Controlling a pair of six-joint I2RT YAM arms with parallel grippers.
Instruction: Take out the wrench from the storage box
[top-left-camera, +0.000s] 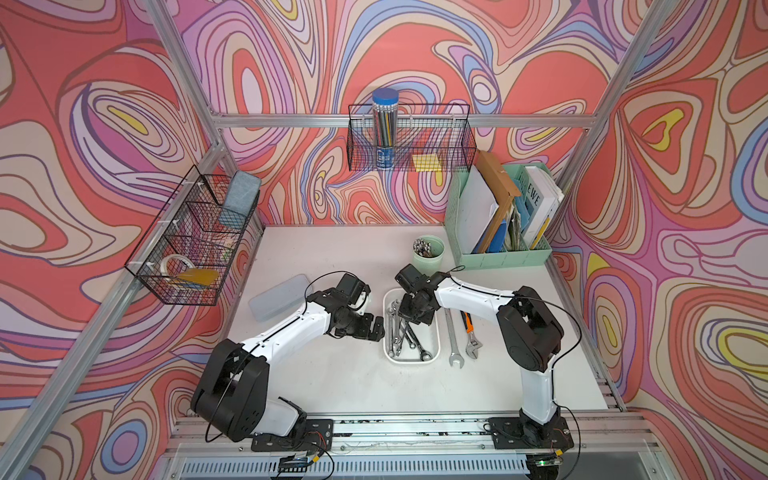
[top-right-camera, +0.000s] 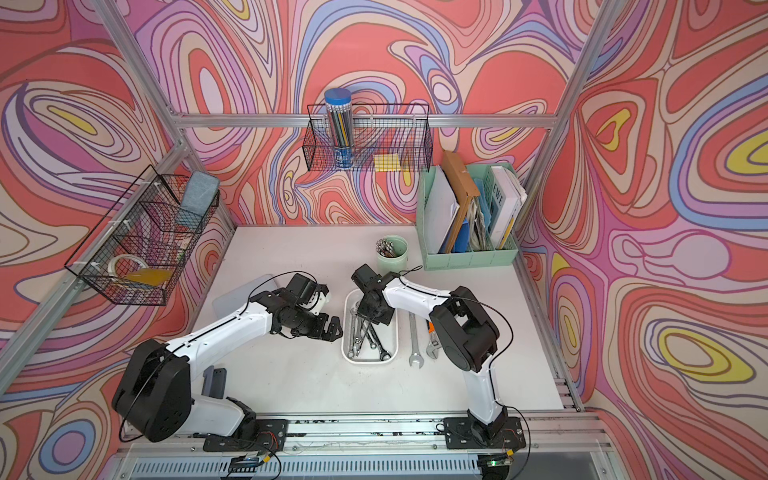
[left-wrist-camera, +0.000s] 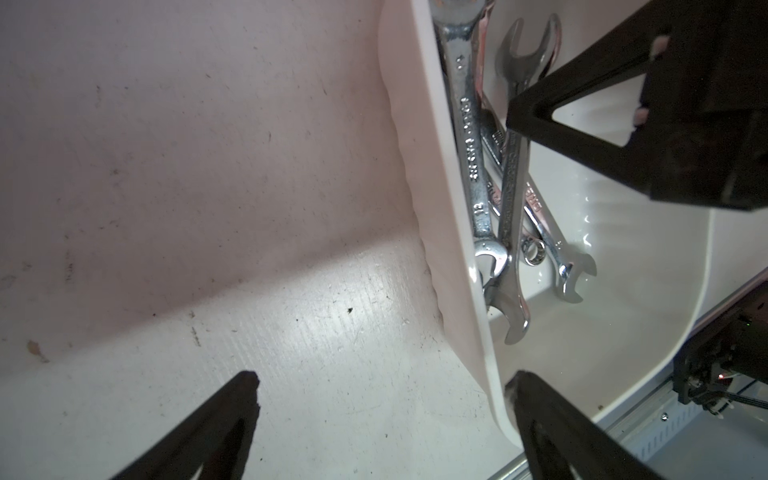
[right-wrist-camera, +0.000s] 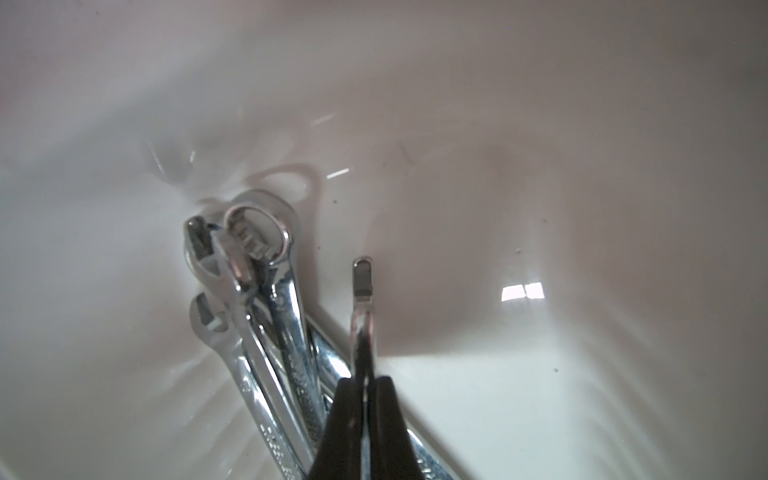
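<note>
A white storage box (top-left-camera: 413, 361) stands mid-table, holding several chrome wrenches. My right gripper is down inside it, shut on a double open-ended wrench (right-wrist-camera: 363, 324) that sits upright on its edge between the fingers. In the left wrist view that held wrench (left-wrist-camera: 514, 172) has one head toward the far side and the other near the box's left wall. Other wrenches (right-wrist-camera: 272, 384) lie heaped to the left in the right wrist view. My left gripper is open just outside the box's left wall, one finger (left-wrist-camera: 536, 408) close to the rim, nothing between its fingers.
On the table right of the box lie a long wrench (top-left-camera: 453, 344) and an orange-handled adjustable wrench (top-left-camera: 470, 340). Behind stands a green cup (top-left-camera: 433, 260); a green file box (top-left-camera: 512, 259) is back right. The front table area is clear except for a small dark grey object at the front left.
</note>
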